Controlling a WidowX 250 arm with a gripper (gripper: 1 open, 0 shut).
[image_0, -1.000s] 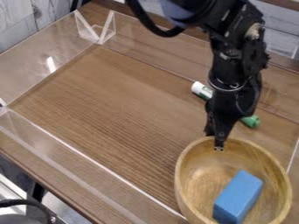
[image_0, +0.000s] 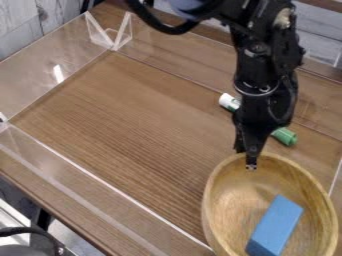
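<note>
The black gripper (image_0: 251, 150) points down just above the back rim of a tan oval bin (image_0: 221, 210), its narrow tip looking shut with nothing visible in it. A blue block (image_0: 274, 225) lies inside the bin at the right. Behind the gripper, a small white item (image_0: 230, 103) and a green item (image_0: 283, 134) lie on the wooden table (image_0: 120, 120), partly hidden by the arm.
The left and middle of the table are clear. Clear walls (image_0: 40, 55) edge the table on the left, with a clear bracket near the back left. The arm spans the top right.
The gripper has shifted only very slightly. The bin and blue block look slightly shifted; otherwise little differs.
</note>
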